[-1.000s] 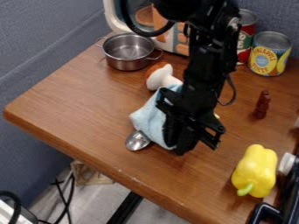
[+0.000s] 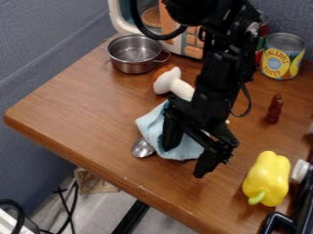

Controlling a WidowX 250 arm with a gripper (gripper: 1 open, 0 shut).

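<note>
A black robot arm reaches down from the top of the camera view, its gripper (image 2: pixel 196 148) low over a light blue cloth (image 2: pixel 156 122) on the wooden table. The finger tips are dark and overlap the cloth; whether they hold any of it I cannot tell. A metal spoon (image 2: pixel 142 149) lies at the cloth's left edge, partly covered.
A steel pot (image 2: pixel 132 57), a white object with an orange end (image 2: pixel 173 84), a toy oven (image 2: pixel 153 23), cans (image 2: pixel 283 57) and a brown bottle (image 2: pixel 275 109) stand behind. A yellow pepper (image 2: pixel 266 178) lies right. The table's left half (image 2: pixel 73 114) is clear except for the steel pot at the back and the spoon by the cloth.
The gripper has moved slightly down and toward the front, and its fingers look spread wider. The cloth has flattened and shifted a little.
</note>
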